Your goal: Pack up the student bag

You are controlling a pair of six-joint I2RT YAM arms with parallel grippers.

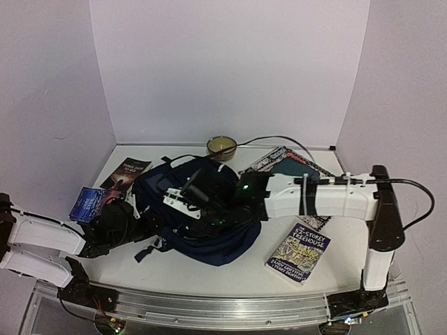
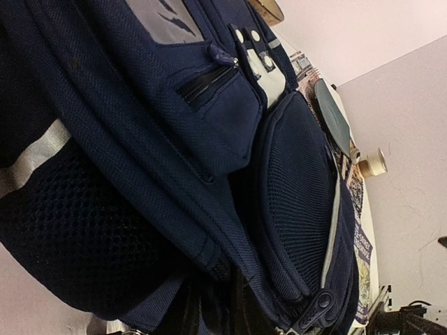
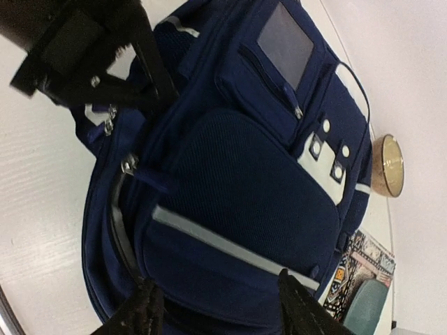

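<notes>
The navy backpack (image 1: 230,252) lies in the middle of the table, partly under both arms. At its left side my left gripper is shut on the bag's fabric edge, which runs up between its dark fingers. My right gripper stands open over the bag (image 3: 244,160), its fingers wide apart and nothing held between them. A zip pull (image 3: 130,164) shows along the bag's near edge. To the right lies the Treehouse book (image 1: 300,252); a dark book (image 1: 131,172) and a blue book (image 1: 89,204) lie at the left.
A tan bowl (image 1: 221,146) stands behind the bag. At the back right, a teal flat item (image 1: 297,167) rests on a black-and-white patterned one (image 1: 269,159). A small pale round container (image 2: 375,162) appears in the left wrist view. The table's front strip is clear.
</notes>
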